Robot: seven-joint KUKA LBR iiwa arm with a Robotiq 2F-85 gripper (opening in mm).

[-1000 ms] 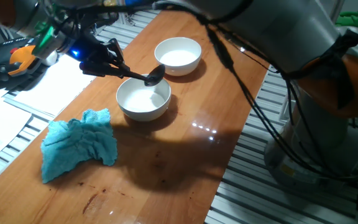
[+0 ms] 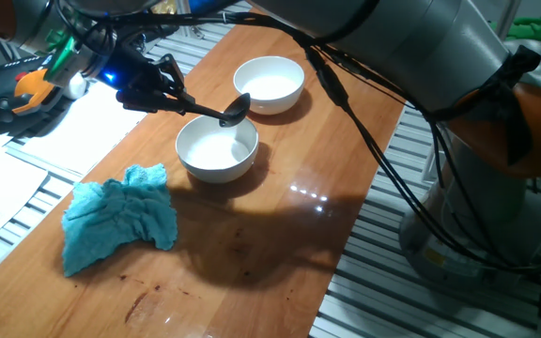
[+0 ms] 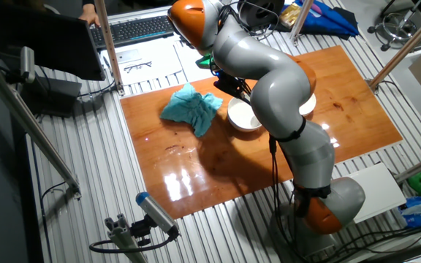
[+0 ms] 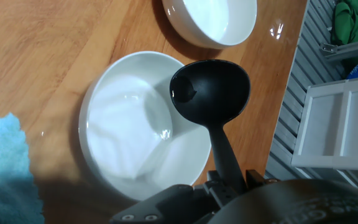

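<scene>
A black ladle (image 4: 211, 93) extends from my gripper, which is shut on its handle. In exterior view 1 the ladle's bowl (image 2: 237, 111) hangs above the far rim of the nearer white bowl (image 2: 216, 155). From the wrist, this nearer bowl (image 4: 135, 124) appears below and left of the ladle, with shiny highlights inside. A small dark glossy patch shows in the ladle's hollow; whether it is liquid I cannot tell. Behind stands the second white bowl (image 2: 269, 86), upright on the table. The arm partly hides both bowls in exterior view 2.
A crumpled turquoise cloth (image 2: 122, 218) lies on the wooden table (image 2: 252, 296), left of the nearer bowl. Clear wood stretches across the table's front part. Dark cables (image 2: 369, 141) hang along the arm. A keyboard (image 3: 134, 31) and papers lie beyond the table's edge.
Compared with a second ago, the ladle and gripper have shifted very slightly and the upper arm sits a little differently. Compared with about a second ago, almost nothing has visibly moved. Bowls and cloth stay put.
</scene>
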